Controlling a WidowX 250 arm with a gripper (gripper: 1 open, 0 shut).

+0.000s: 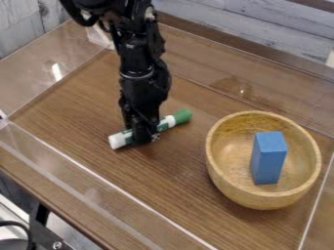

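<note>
My black gripper (139, 133) is down on a white and green cylindrical object (175, 118) lying diagonally on the wooden table (92, 117), shut on its middle. The green end points to the back right, and the white end toward the front left. The fingertips are dark and partly hide the object.
A tan bowl (229, 176) at the right holds an upright blue block (268, 156). The table's left and back areas are mostly clear. A white wall and cables show at the edges.
</note>
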